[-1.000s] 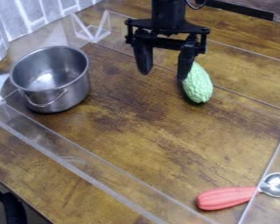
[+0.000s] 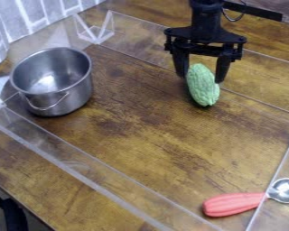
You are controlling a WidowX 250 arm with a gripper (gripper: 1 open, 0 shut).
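Observation:
The black gripper (image 2: 205, 69) is at the top centre, its two fingers apart on either side of a pale green leafy vegetable (image 2: 202, 87), which looks like a cabbage and rests on the wooden table (image 2: 147, 153). I cannot tell whether either finger touches it.
A steel pot (image 2: 51, 86) stands at the left. A scoop with a red handle (image 2: 234, 204) lies at the front right. Clear plastic strips edge the work area. The middle and front of the table are otherwise clear.
The gripper has moved right, from left of the green vegetable to over it. The vegetable, pot and scoop look unmoved.

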